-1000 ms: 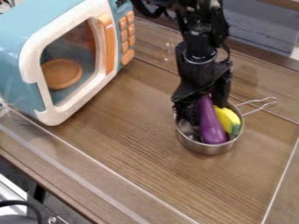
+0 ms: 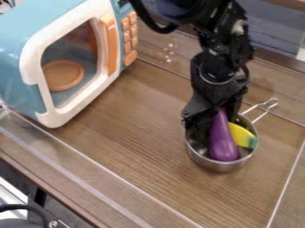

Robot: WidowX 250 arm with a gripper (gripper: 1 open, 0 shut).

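A steel pot (image 2: 204, 158) with a wire handle on its upper right stands on the wooden counter. Inside it lie a purple eggplant (image 2: 223, 141) and a yellow banana-like item (image 2: 243, 136), to the eggplant's right. My black gripper (image 2: 205, 114) is low over the pot's back left, at the eggplant's upper end. Its fingertips are dark and overlap the pot, so whether they are open or touch the eggplant I cannot tell.
A toy microwave (image 2: 48, 62), light blue and white with orange buttons and an open front, takes up the upper left. The wooden counter (image 2: 119, 151) is clear at the centre and lower left.
The pot and its contents have shifted slightly right and down in the view since one second ago. My gripper has moved slightly with them.
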